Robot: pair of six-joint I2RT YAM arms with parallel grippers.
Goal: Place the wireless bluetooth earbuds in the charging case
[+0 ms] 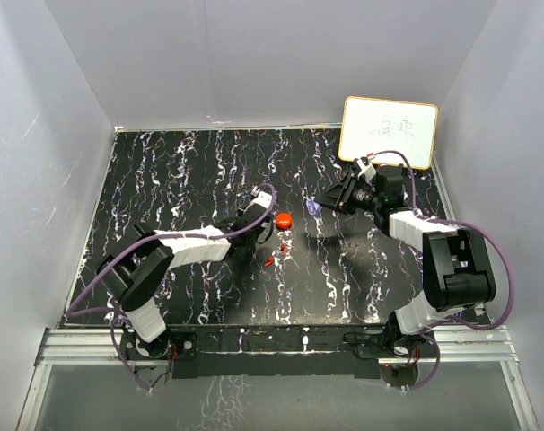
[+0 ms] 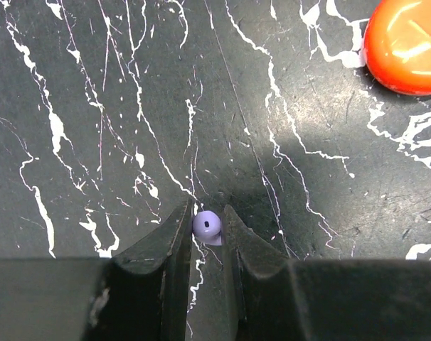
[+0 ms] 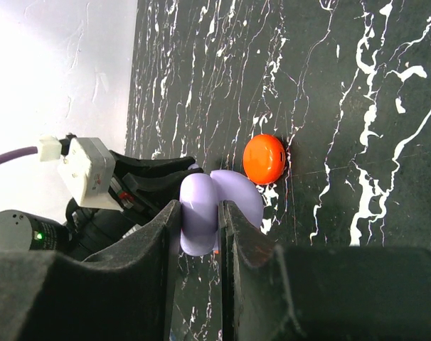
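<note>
A small lilac earbud [image 2: 207, 226] is pinched between the fingertips of my left gripper, which is shut on it above the black marbled table. My right gripper is shut on the lilac charging case [image 3: 237, 192], whose lid appears raised, and holds it right of centre in the top view [image 1: 313, 206]. The left arm is apart from it, to the left.
A round orange object [image 1: 284, 220] lies between the grippers, with small red pieces [image 1: 268, 261] below it. A whiteboard [image 1: 388, 133] lies at the back right. The marbled table [image 1: 173, 171] is clear at the back left.
</note>
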